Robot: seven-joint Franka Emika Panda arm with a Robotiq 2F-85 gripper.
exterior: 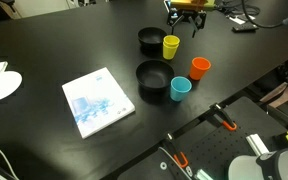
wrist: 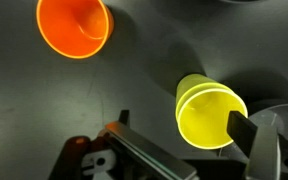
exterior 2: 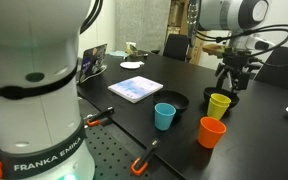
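Two yellow cups (wrist: pixel 210 115) appear nested in the wrist view, where a double rim shows; they stand upright on the dark table. In exterior view 1 the yellow stack (exterior: pixel 171 46) is beside a black bowl, with my gripper (exterior: pixel 186 24) above it. My gripper (exterior 2: pixel 233 76) is open over the yellow stack (exterior 2: pixel 219 106) in exterior view 2, apart from it. One of my fingers (wrist: pixel 152 152) shows left of the cups in the wrist view. An orange cup (exterior: pixel 199 67) and a blue cup (exterior: pixel 180 89) stand separately nearby.
One black bowl (exterior: pixel 152 40) is behind the yellow cups, and another black bowl (exterior: pixel 155 76) sits by the blue cup. A white-and-blue flat panel (exterior: pixel 97 101) lies to the left. Further left is a white plate (exterior: pixel 1 84). Bare table lies between them.
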